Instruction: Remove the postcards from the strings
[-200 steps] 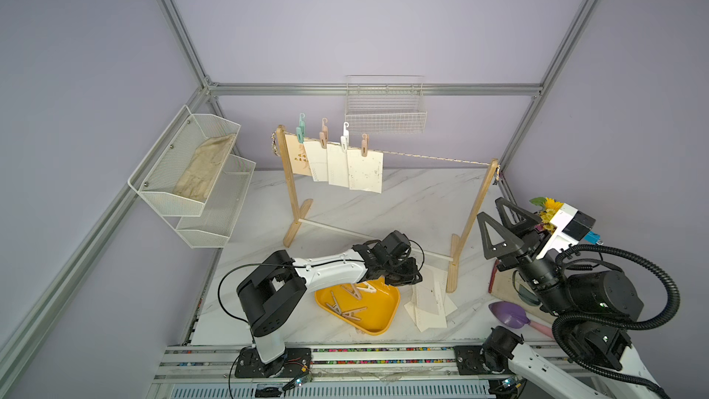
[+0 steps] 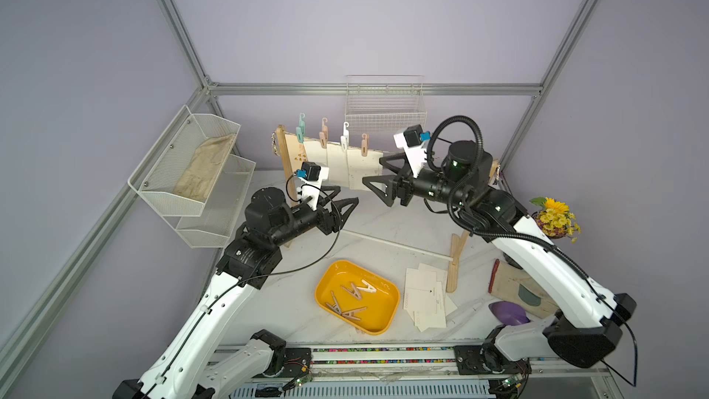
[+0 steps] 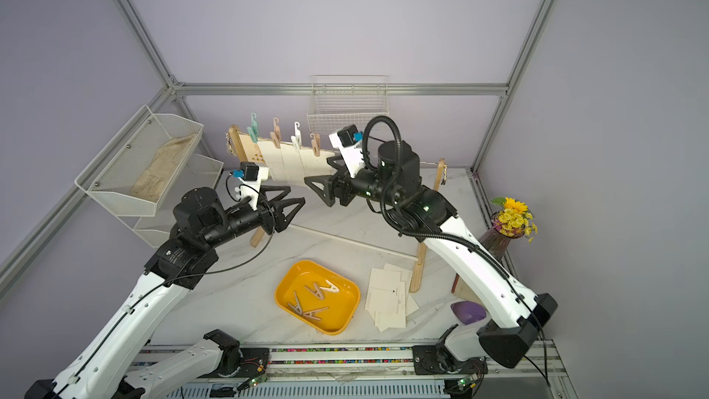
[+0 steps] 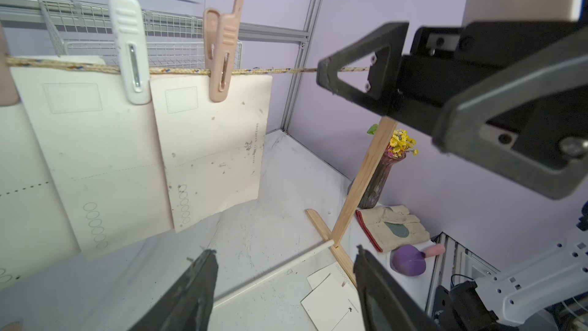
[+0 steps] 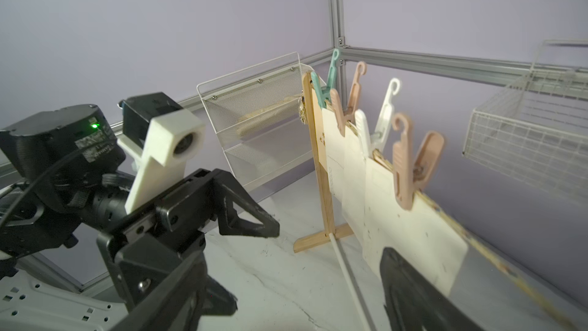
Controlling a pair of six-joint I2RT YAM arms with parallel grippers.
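Several postcards hang from the string by clothespins; the rightmost postcard is held by a pink clothespin, and the one beside it by a white clothespin. Further left along the string are a pink and a green clothespin. My left gripper stands in front of the cards, its fingers apart and empty. Close to the rightmost card, the right gripper is open with nothing between its fingers. Loose cards lie on the table.
A yellow tray with several clothespins sits at the table's front. The wooden stand's right post holds the string's end. A purple object and flower vase are at the right. The two grippers are close together.
My left arm has swung up from over the loose cards and tray to the hanging cards. The right arm has moved left from the right side to near the rightmost card.
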